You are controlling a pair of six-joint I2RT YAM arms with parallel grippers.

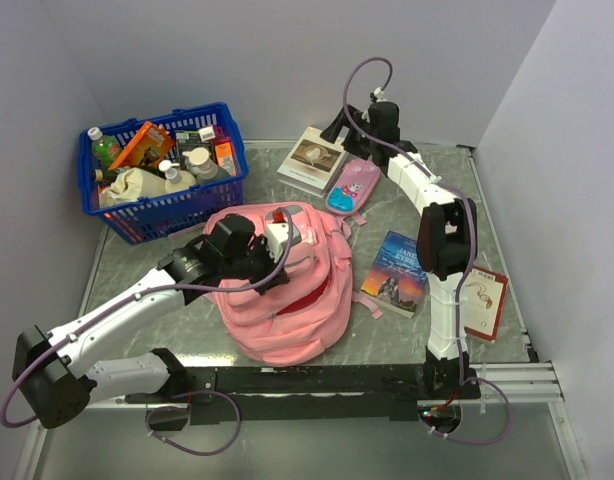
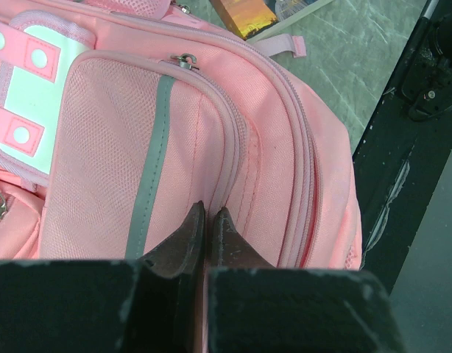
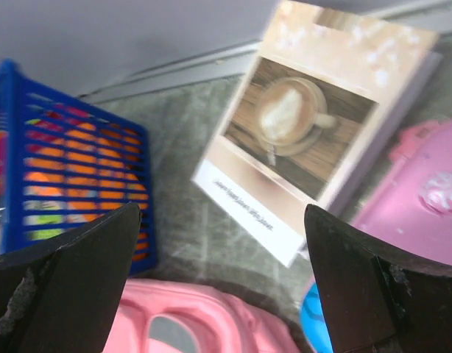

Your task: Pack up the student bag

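Note:
The pink backpack (image 1: 317,325) lies in the middle of the table, its main zip partly parted in the top view. My left gripper is shut on the pink fabric at the edge of its front pocket (image 2: 101,162). Behind the bag, a pink pencil case (image 1: 353,187) with a blue end lies flat next to a book with a coffee cup cover (image 3: 285,140). Open and empty, my right gripper hovers over that book and the case. To the right lie the Jane Eyre book (image 1: 394,272) and a red-edged book (image 1: 484,303), partly beneath the right arm.
A full blue basket (image 1: 165,215) of bottles and boxes stands at the back left, close to the bag. Walls bound the table at the back and sides. Bare table (image 1: 372,225) shows between the pencil case and Jane Eyre.

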